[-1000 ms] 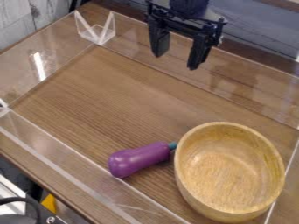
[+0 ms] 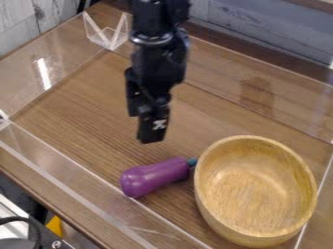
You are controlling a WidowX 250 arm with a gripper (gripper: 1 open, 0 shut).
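My dark gripper [image 2: 144, 119] hangs over the middle of the wooden surface, open, its fingers pointing down with nothing seen between them. Below it, toward the front, a purple eggplant [image 2: 154, 176] lies on the wood, its green end to the right. A large yellow bowl [image 2: 255, 224] stands at the front right, beside the eggplant.
The wooden surface [image 2: 65, 117] is clear on the left and at the back right. Clear plastic edging runs along its left side and a pale wall along the back. A black cable lies at the lower left corner.
My gripper has moved forward and to the left from the back, toward the eggplant. The eggplant and bowl have stayed where they were.
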